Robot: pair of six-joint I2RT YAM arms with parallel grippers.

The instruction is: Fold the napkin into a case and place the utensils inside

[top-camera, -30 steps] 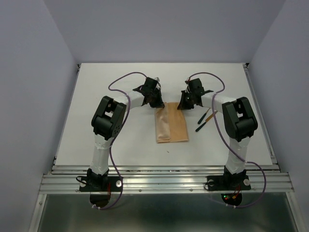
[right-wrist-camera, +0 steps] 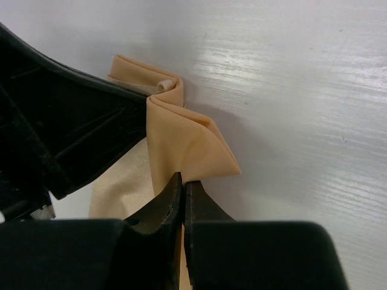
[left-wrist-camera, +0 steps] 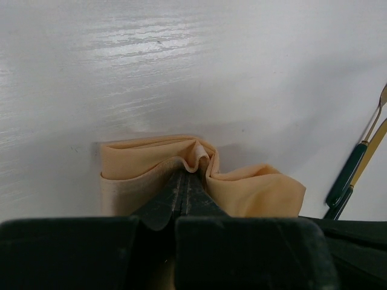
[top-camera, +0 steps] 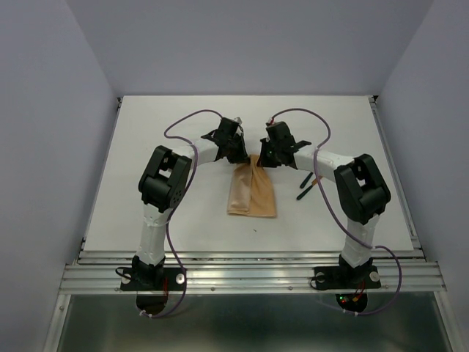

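The peach napkin [top-camera: 261,196] lies in the middle of the table, its left part folded over in a lighter strip [right-wrist-camera: 121,187]. My left gripper [top-camera: 242,160] is shut at the folded strip's top end; whether cloth is between its fingertips is hidden among the folds in the left wrist view. My right gripper [top-camera: 262,161] is shut on the napkin's right side, lifting a bunched flap [right-wrist-camera: 190,145] beside the left gripper. Utensils with dark green handles [left-wrist-camera: 347,172] lie to the right of the napkin, partly under the right arm in the top view.
Both arms nearly meet above the napkin's top end. The white table [top-camera: 146,117] is clear at the back, on the left and in front of the napkin.
My right gripper has moved left toward the left one, drawing the napkin's right side with it; the napkin has shifted slightly left. The left arm has stayed in place.
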